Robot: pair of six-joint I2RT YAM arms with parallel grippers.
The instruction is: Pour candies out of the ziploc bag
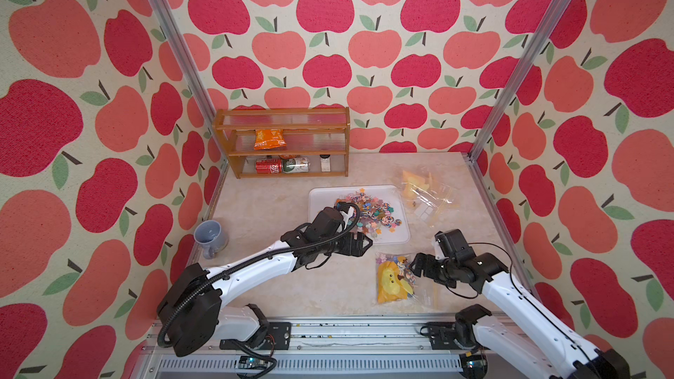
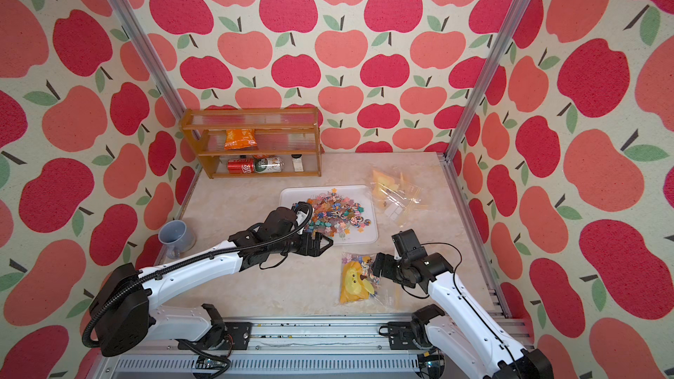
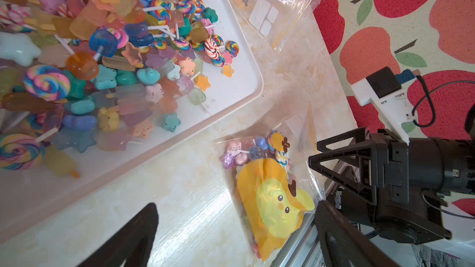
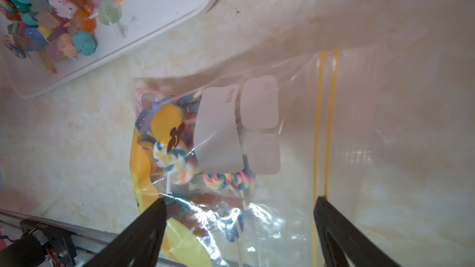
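Observation:
A clear ziploc bag (image 1: 394, 280) with a yellow printed figure and lollipop-like candies inside lies flat near the front right of the table; its zip strip shows in the right wrist view (image 4: 321, 118). My right gripper is open just above it, nothing held. Many colourful candies (image 3: 106, 94) fill a white tray (image 1: 323, 196) behind the bag. My left gripper is open above the tray's front area, to the left of the bag, holding nothing.
A second, mostly emptied-looking bag (image 1: 428, 193) lies at the back right. A wooden shelf (image 1: 281, 151) with snacks and cans stands at the back left. A blue mug (image 1: 210, 235) sits at the left edge. The front left table is bare.

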